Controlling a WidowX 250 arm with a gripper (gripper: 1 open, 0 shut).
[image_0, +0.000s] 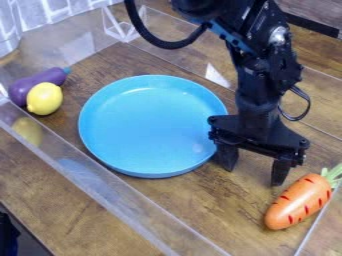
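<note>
My black gripper (251, 164) is low at the right edge of a blue plate (147, 120), its fingers open and spread apart over the wooden table, with nothing seen between them. An orange toy carrot (297, 204) with pale green leaves lies just to the right and front of the fingers, at the bottom right.
A yellow lemon (44, 99) and a purple eggplant (30, 84) lie at the far left. Clear plastic walls run along the left. Bare table (80, 210) shows at the front left.
</note>
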